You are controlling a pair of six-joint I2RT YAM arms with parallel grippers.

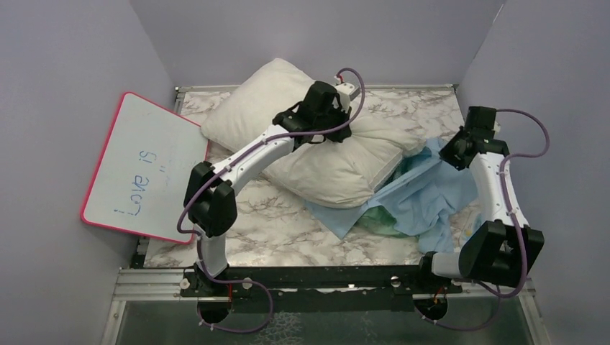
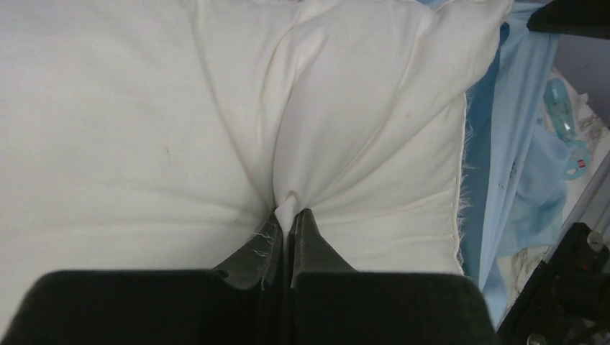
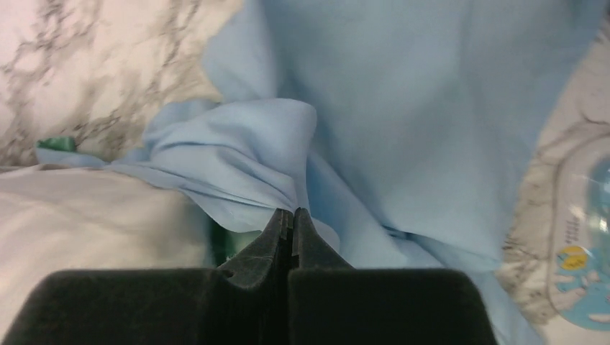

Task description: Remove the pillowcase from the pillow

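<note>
The big white pillow [image 1: 309, 169] lies at an angle across the middle of the table, its surface creased. A pinched fold of its white cloth [image 2: 286, 210] sits between the fingers of my left gripper, which is shut on it over the pillow's middle. Light blue pillowcase cloth [image 1: 424, 188] spreads to the right of the pillow, with a corner reaching under its lower edge. At the far right, my right gripper is shut on a gathered part of the blue cloth, drawing it taut. The pillow's seamed end shows bare beside the case.
A whiteboard [image 1: 147, 169] with a red frame leans at the left. Green cloth [image 1: 383, 221] shows under the blue. In the right wrist view, a pale blue printed object [image 3: 584, 233] lies at the right edge. Marble tabletop [image 1: 273, 230] is clear at the front.
</note>
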